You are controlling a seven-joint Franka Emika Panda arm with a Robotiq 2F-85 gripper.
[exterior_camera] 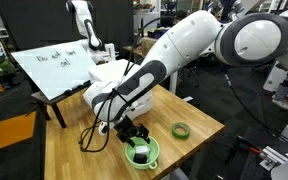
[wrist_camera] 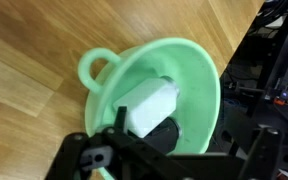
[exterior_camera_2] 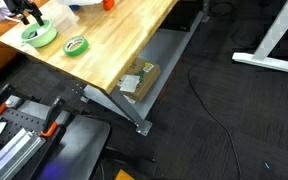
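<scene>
A light green bowl with a looped handle point(wrist_camera: 179, 60) fills the middle of the wrist view and stands on the wooden table. In it lie a white rounded block point(wrist_camera: 151, 107) and a black item point(wrist_camera: 164, 135), the latter partly hidden by the gripper's dark parts. My gripper point(exterior_camera: 134, 134) is over the bowl's rear side, pointing down, with its fingers open. Between its fingers nothing is held. From exterior view 1 the bowl point(exterior_camera: 149, 162) shows below the gripper with the white block point(exterior_camera: 142, 149) inside.
A green tape roll point(exterior_camera: 181, 131) lies on the table right of the bowl. Behind the arm stands a white bin point(exterior_camera: 109, 70). An orange-red object point(exterior_camera_2: 108, 4) sits at the far table edge. Bare wood point(exterior_camera_2: 134, 35) is clear beyond the tape.
</scene>
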